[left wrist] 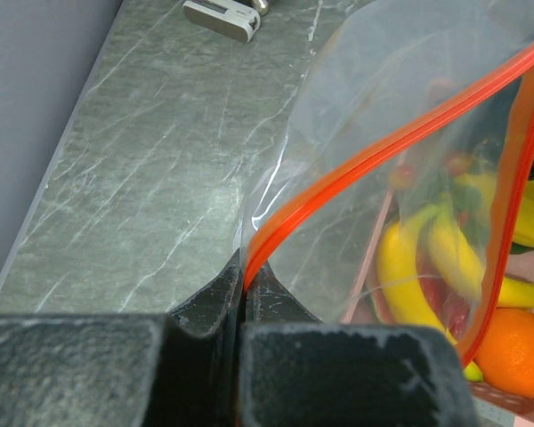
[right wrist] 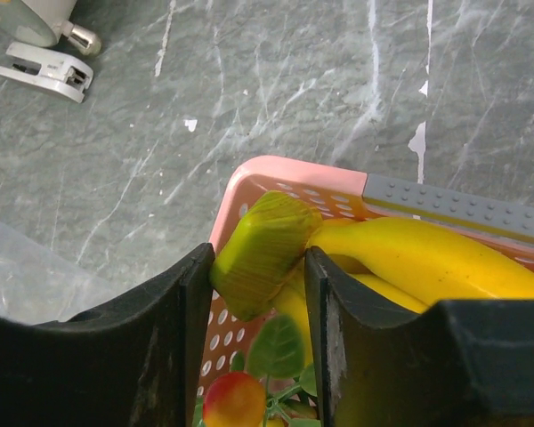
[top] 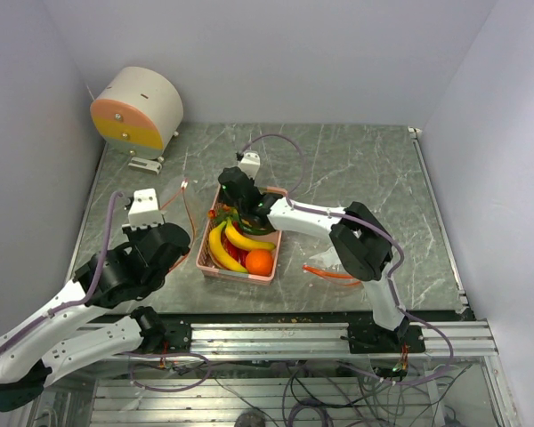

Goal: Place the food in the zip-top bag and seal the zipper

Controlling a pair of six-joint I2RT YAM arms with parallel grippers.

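Observation:
My left gripper is shut on the orange zipper edge of a clear zip top bag [left wrist: 338, 133]; the bag's mouth gapes to the right, with the food basket visible through the film. In the right wrist view, a yellow-green piece of food [right wrist: 267, 245] lies between the fingers of my right gripper, at a corner of the pink basket [top: 205, 258]. The fingers stand apart around it; whether both press on it cannot be told. The basket also holds bananas [top: 221, 249], an orange [top: 259, 262] and a small red-yellow fruit [right wrist: 234, 400] with leaves.
Another clear bag with an orange zipper [top: 334, 274] lies flat right of the basket. A rounded cream box [top: 138, 107] stands at the back left, a small grey clip-like object [top: 145, 165] before it. The table's back right is clear.

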